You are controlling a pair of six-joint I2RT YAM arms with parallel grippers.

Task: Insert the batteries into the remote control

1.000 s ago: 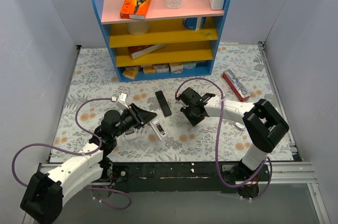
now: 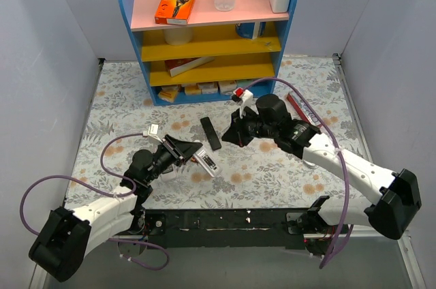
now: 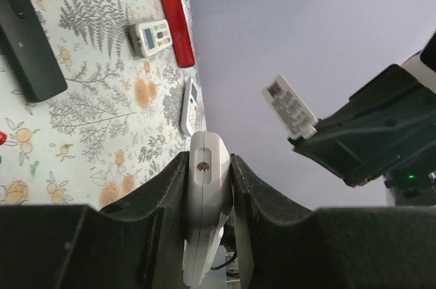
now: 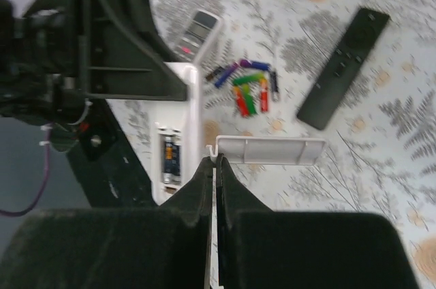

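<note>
Held by my left gripper is a white remote control [image 2: 207, 162], tilted off the table. Its battery compartment is uncovered, and two dark batteries [image 4: 171, 156] lie side by side inside it in the right wrist view. My right gripper is shut on a thin white battery cover [image 4: 272, 150], pinched at one end and sticking out sideways. In the left wrist view that cover [image 3: 291, 106] is at the upper right, apart from the remote. The top view hides the cover behind the right arm's dark fingers [image 2: 233, 135].
Several coloured batteries [image 4: 252, 91] lie loose on the table near a black remote [image 4: 344, 67]. Another white remote [image 4: 199, 35] rests behind the left fingers. A red box [image 3: 176, 16] lies to the right. The blue shelf [image 2: 211, 49] stands at the back.
My right gripper has risen and moved slightly left and toward the back, its arm looming larger in the top view. The left arm and its remote have barely shifted.
</note>
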